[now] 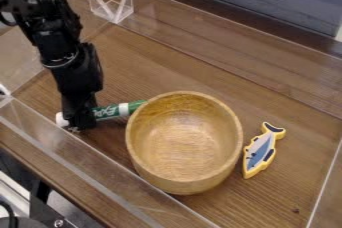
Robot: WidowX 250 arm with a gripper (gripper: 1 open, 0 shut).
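Observation:
My black gripper (80, 112) reaches down at the left of the camera view, closed around a green and white cylindrical object (114, 110) that lies low, near the wooden surface. The object's white end shows left of the fingers, and its other end reaches right to the rim of a tan round bowl (185, 138). The fingertips are dark and hard to make out in detail.
A yellow and blue fish-shaped object (262, 152) lies right of the bowl. Clear rails or walls edge the lower left. The middle and upper right of the wooden table (221, 47) are clear.

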